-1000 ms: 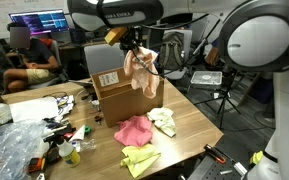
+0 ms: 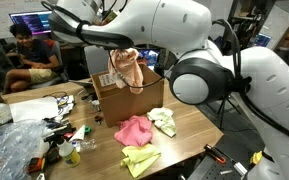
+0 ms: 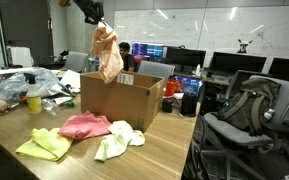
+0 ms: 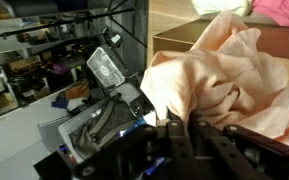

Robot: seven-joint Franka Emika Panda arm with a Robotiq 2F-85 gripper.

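A peach cloth point(image 3: 107, 53) hangs down from my gripper point(image 3: 98, 24), which is shut on its upper end. Below and behind it stands an open brown cardboard box point(image 3: 134, 105) on the table. Exterior view 1 has the cloth point(image 2: 127, 68) over the box's left part, while my arm hides the gripper there. In the wrist view the bunched cloth point(image 4: 219, 85) spreads from the fingers and covers much of the box. On the table in front of the box lie a pink cloth point(image 2: 134, 131), a yellow cloth point(image 2: 140, 160) and a whitish cloth point(image 2: 162, 121).
Clear plastic bags point(image 2: 14, 145) and a yellow-white bottle point(image 2: 69, 152) crowd the table's left side. The wooden table top point(image 2: 189, 140) is bare at the front right. A person point(image 2: 31, 58) sits behind the table. A grey chair with a backpack point(image 3: 252, 105) stands to the right.
In exterior view 1 the hanging cloth has shifted left across the box. The arm has swung lower and fills more of the view, now covering the gripper. The table cloths have stayed put.
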